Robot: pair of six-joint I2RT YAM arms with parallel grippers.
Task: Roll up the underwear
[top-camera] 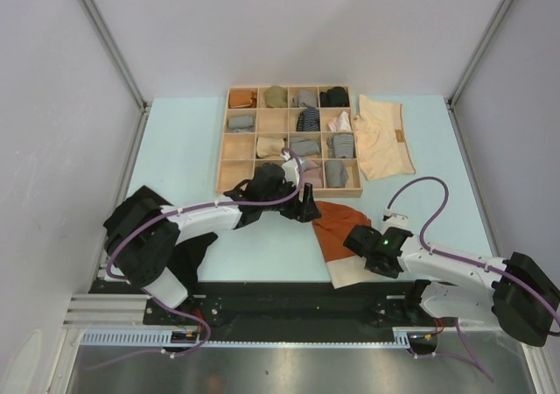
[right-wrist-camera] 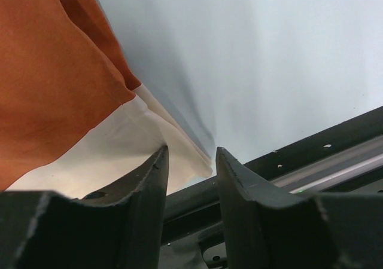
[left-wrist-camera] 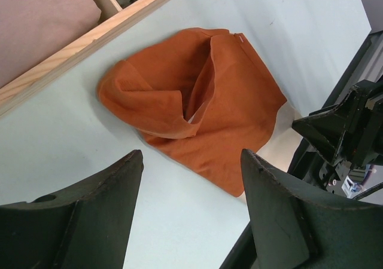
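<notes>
An orange garment [top-camera: 337, 228] with a cream band [top-camera: 350, 271] lies on the white table below the organizer, its upper end bunched into folds in the left wrist view. My left gripper hangs open above it, nothing between its fingers. My right gripper is over the band's outer corner at the table's front edge, its fingers part open, with cream cloth between or just beneath the tips; whether they touch it is unclear.
A wooden organizer [top-camera: 220, 158] holding rolled clothes stands behind. A peach cloth [top-camera: 381, 140] lies at the back right, a black pile [top-camera: 192, 258] at the left. The dark table edge runs along the front.
</notes>
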